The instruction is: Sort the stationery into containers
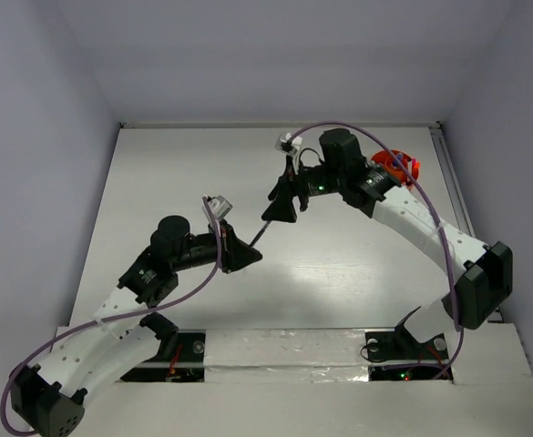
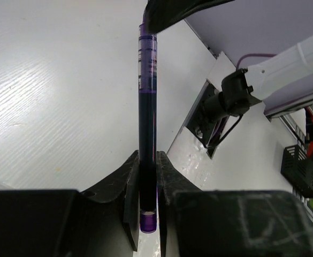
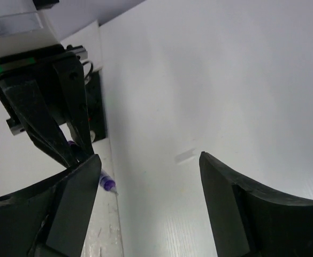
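A purple-and-dark pen stands lengthwise in my left gripper, which is shut on it; in the top view it slants up toward my right gripper. The pen's upper end meets or passes behind a dark finger of the right gripper in the left wrist view; whether they touch I cannot tell. In the right wrist view the right gripper's fingers stand apart, with the left gripper and the pen's purple tip off to the left. A red round organizer with stationery in it sits at the back right, partly behind the right arm.
The white table is largely clear between and behind the arms. Grey walls bound it at the sides and back. A dark mesh item shows at the right of the left wrist view.
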